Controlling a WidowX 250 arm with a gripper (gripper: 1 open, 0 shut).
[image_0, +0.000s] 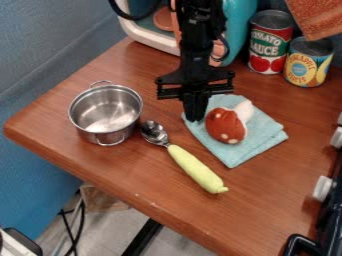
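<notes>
My black gripper (195, 106) hangs over the table, its fingertips low at the left edge of a light blue cloth (249, 144). A red and white toy (226, 127) lies on the cloth, just right of the fingertips. A steel spoon (155, 131) with a pale yellow handle lies to the left and front of the cloth. A steel pot (106, 114) stands on the left. Whether the fingers are open or shut, or hold anything, I cannot tell.
A tomato can (270, 45) and a yellow-label can (309, 65) stand at the back right, by a teal and white appliance (159, 30). A black device (322, 210) lines the right edge. The near left of the wooden table (54, 130) is clear.
</notes>
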